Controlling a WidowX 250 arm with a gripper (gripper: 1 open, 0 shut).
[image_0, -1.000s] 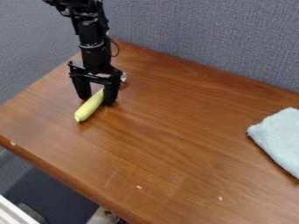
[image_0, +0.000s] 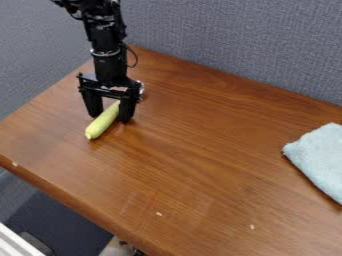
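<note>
My black gripper points down over the left part of the wooden table, its two fingers straddling a long pale yellow object that looks like a corn cob or banana. That object lies slanted, its near end toward the front left and its far part partly hidden by the gripper. Whether the fingers touch it is unclear. A small shiny item, mostly hidden, sits just behind the gripper at its right.
A light blue cloth lies at the table's right edge. The middle and front of the table are clear. Grey padded walls stand behind, and the table's left edge drops to the floor.
</note>
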